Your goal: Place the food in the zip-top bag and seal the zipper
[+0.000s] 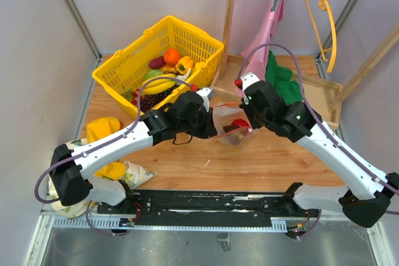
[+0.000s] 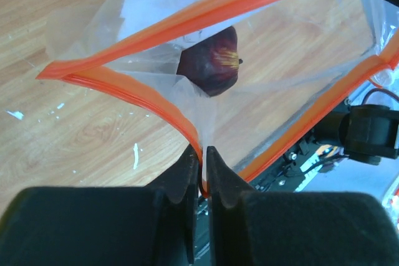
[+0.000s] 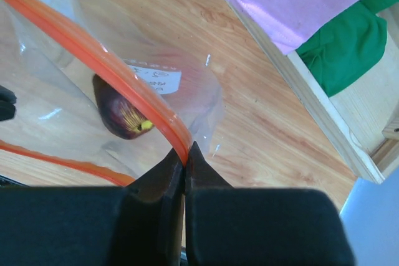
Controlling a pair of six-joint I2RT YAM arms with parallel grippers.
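The clear zip bag (image 1: 232,134) with orange zipper strips stands between my grippers, dark and red food inside. A dark purple fruit (image 2: 209,60) shows through it in the left wrist view, and the same fruit (image 3: 122,109) in the right wrist view. My left gripper has its fingertips almost together around the bag's orange-edged corner; whether it grips firmly is unclear. My right gripper is shut on the orange zipper edge, which runs up to the left from its fingertips.
The yellow basket (image 1: 115,79) of fruit and vegetables stands behind my left arm. A wooden rack (image 1: 346,91) with green cloth and hangers is back right. Cloth bags (image 1: 106,130) lie at left. Bare table lies in front of the bag.
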